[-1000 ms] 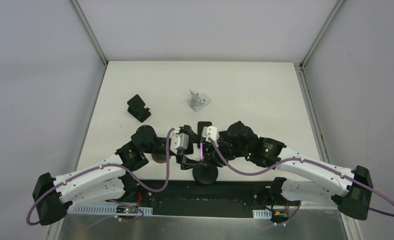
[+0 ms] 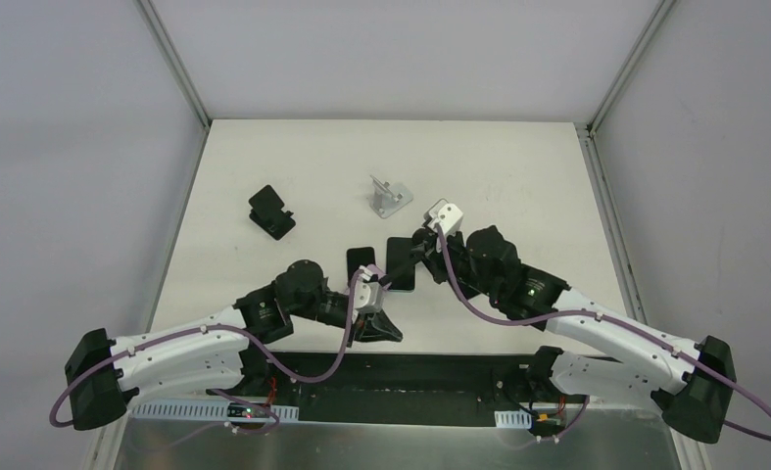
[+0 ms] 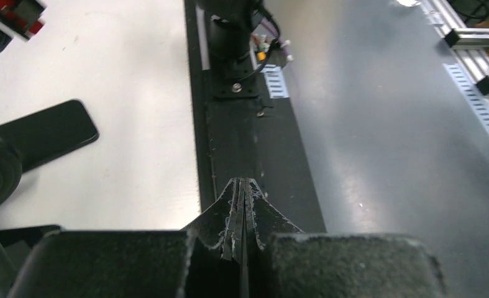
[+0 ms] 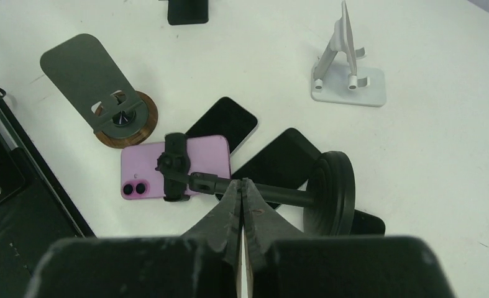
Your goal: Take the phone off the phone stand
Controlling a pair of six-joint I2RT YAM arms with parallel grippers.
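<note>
In the right wrist view a pink phone (image 4: 209, 155) sits in the clamp of a black phone stand (image 4: 285, 194). The stand is tipped over, its pole slanting across the table and its round base turned on edge. My right gripper is shut with nothing between its fingers, its tips overlapping the pole in that view; contact cannot be told. Nothing shows in my left gripper, which is shut over the table's front edge. From above, the arms hide most of the stand and phone.
Black phones (image 4: 224, 123) (image 4: 279, 155) lie beside and under the stand. A wooden-based stand (image 4: 122, 121) is close to the pink phone. Farther off stand a white stand (image 2: 391, 199) and a black stand (image 2: 271, 212). The back of the table is clear.
The stand, upright a second ago with its base near the front edge, has toppled over. My left gripper has closed and shifted slightly right; the right one has moved back and to the right. The left gripper's fingers missed the pink phone and came together with nothing between them.
</note>
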